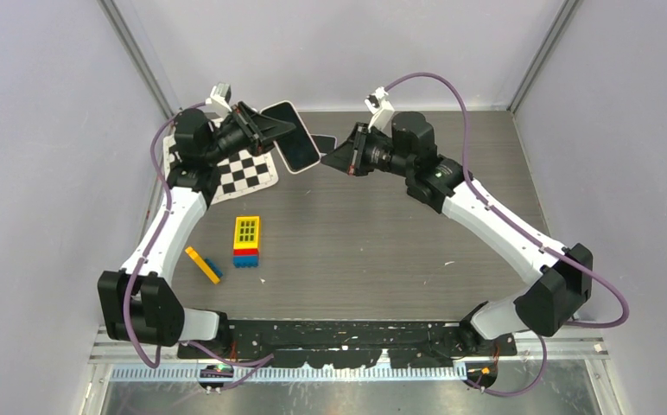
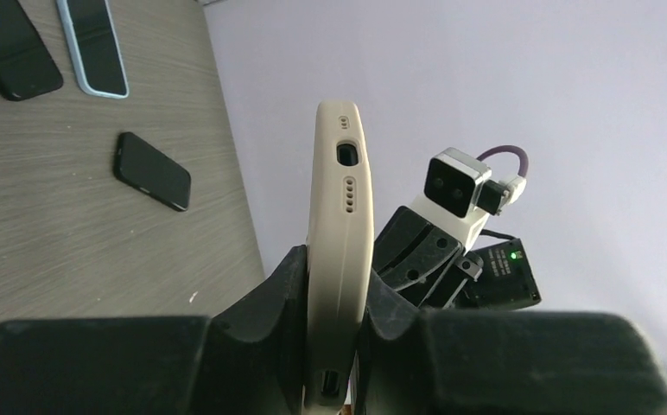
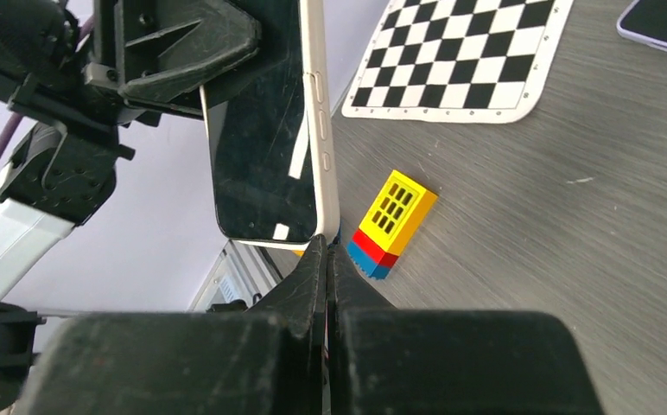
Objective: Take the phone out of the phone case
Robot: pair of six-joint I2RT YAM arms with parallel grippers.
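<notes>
The phone [image 1: 300,150], its dark screen facing up in the top view, sits inside a cream case [image 2: 340,216]. My left gripper is shut on the case, holding phone and case above the table. In the right wrist view, the screen [image 3: 257,186] fills the front of the case, partly covered by a left finger. My right gripper is shut, its tips touching or very close to the lower corner of the case. Whether any thin rim lies between those tips is hidden.
A phone [image 1: 324,144] lies behind the held one. More phones lie on the right side, including one in a light-blue case [image 2: 97,47] and a small black one [image 2: 152,171]. A checkerboard [image 1: 248,176] and toy bricks [image 1: 246,235] lie left. The table's middle is clear.
</notes>
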